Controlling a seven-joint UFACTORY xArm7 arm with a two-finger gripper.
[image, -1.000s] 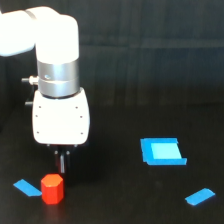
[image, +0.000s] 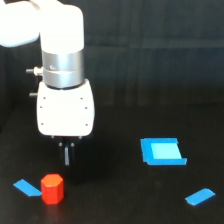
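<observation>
A red block (image: 52, 189) with an angular outline stands on the dark table at the lower left. My gripper (image: 67, 156) hangs from the white arm, above the block in the picture and a little to its right. Dark surface shows between the fingertips and the block. The narrow dark fingers blend into the background, so their opening is unclear. A pale square bordered with blue tape (image: 163, 142) lies flat at the right, with nothing on it.
One short blue tape strip (image: 27, 187) lies just left of the block. Another blue strip (image: 200, 197) is at the lower right. Bare dark table separates the block from the taped square, and a dark curtain (image: 160, 70) hangs behind.
The arm and gripper have shifted up in the picture and slightly right, widening the gap to the red block. The block and the tape are where they were.
</observation>
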